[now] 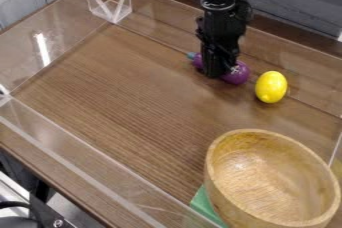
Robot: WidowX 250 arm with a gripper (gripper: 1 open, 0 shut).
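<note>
The black gripper (214, 60) reaches down from the top onto a purple object with a light blue tip (235, 73), hiding much of its middle. The fingers are low over it; whether they grip it cannot be told. A yellow egg-shaped object (271, 86) lies just to the right.
A large tan bowl (273, 187) fills the lower right, with a green item (205, 206) under its left side. A clear wire-like holder (110, 4) is at upper left. The wooden table (120, 102) is clear in the middle and left.
</note>
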